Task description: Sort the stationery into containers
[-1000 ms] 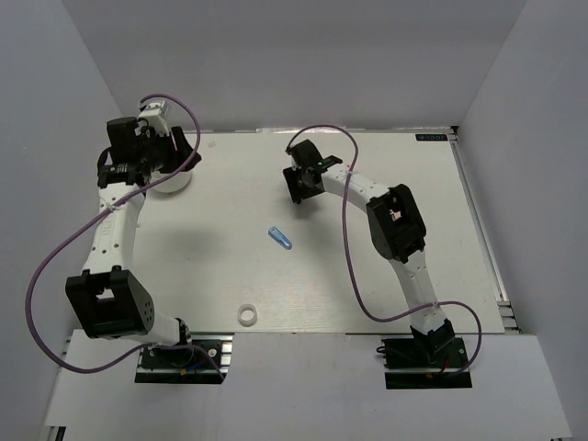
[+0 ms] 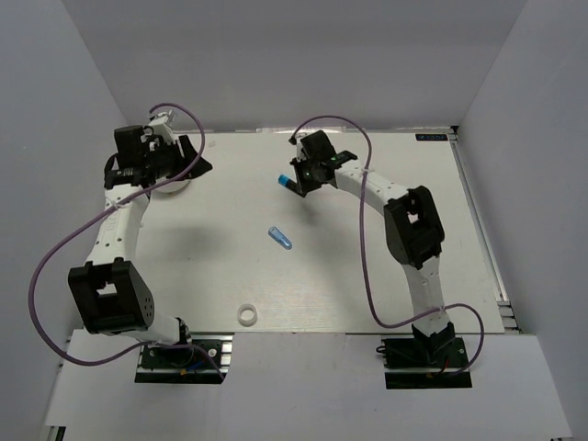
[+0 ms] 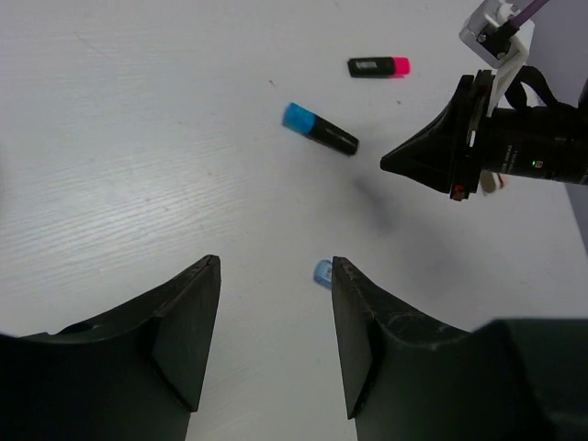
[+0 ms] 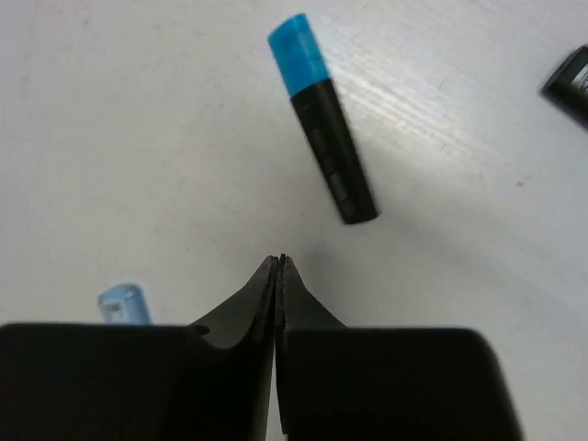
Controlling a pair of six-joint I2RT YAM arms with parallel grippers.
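A black marker with a blue cap (image 4: 324, 124) lies on the table. My right gripper is shut close by its black end, and nothing shows between its fingertips. In the left wrist view a gap separates that gripper from the marker. My left gripper stands open and empty at the back left. Partly beneath it in the top view is a white round container (image 2: 171, 185). Nearer the middle of the table lies a small blue item (image 2: 280, 238). A black marker with a pink cap (image 3: 378, 67) rests beyond the blue-capped one.
A white ring like a tape roll (image 2: 247, 315) lies at the front edge. A small pale and brown item (image 3: 491, 182) is partly hidden behind the right arm. A dark strip (image 2: 431, 137) sits at the back right edge. The table's front middle is clear.
My right gripper has shifted right, bringing the blue-capped marker into the top view. My left arm has moved slightly right and forward, towards the table's front.
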